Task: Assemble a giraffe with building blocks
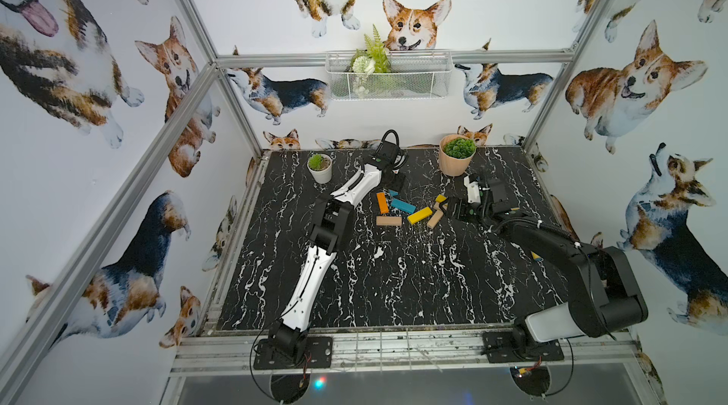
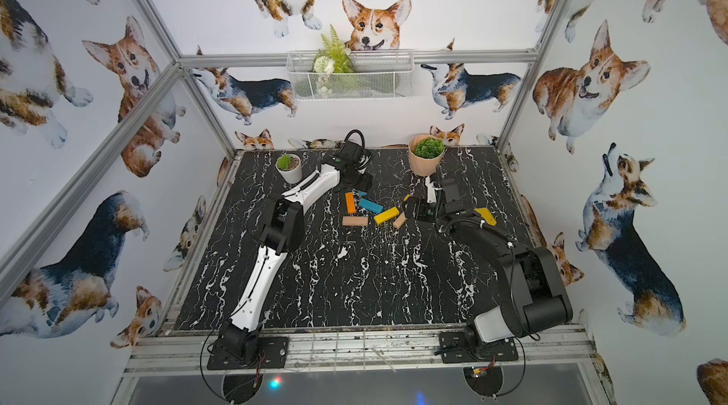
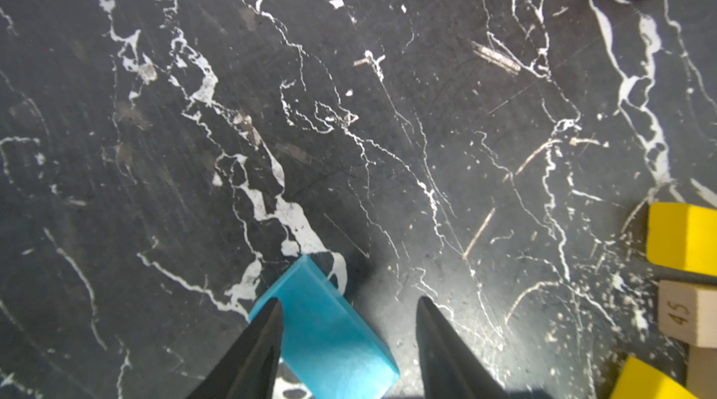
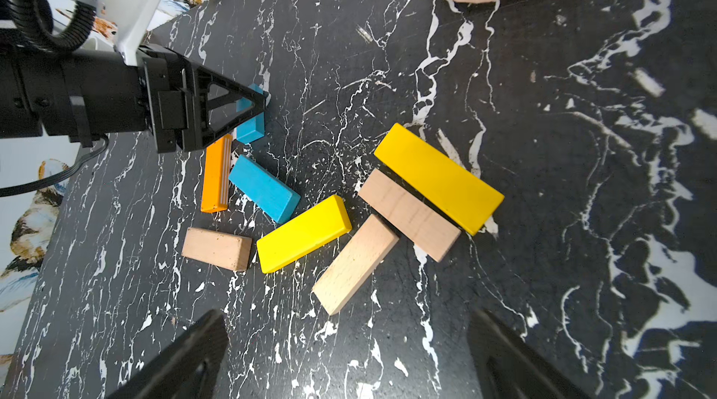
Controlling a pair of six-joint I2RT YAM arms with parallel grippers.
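Note:
My left gripper is part open over a blue block (image 3: 328, 339), with one finger at either side of it. A gap shows toward the right finger; whether the left one touches is unclear. In the right wrist view that block (image 4: 251, 127) stands at the left fingertips. A second blue block (image 4: 265, 188) and an orange block (image 4: 216, 173) lie close by. Nearer the middle are a yellow block (image 4: 304, 233), another yellow block (image 4: 438, 177) and wooden blocks (image 4: 354, 263). My right gripper is open and empty, its blurred fingers in front of the blocks.
A peach pot (image 1: 453, 166) with a green plant and a small white pot (image 1: 321, 173) stand at the back. A yellow piece (image 2: 485, 215) lies beyond the right arm. The front half of the black marbled table (image 1: 402, 283) is bare between the arms.

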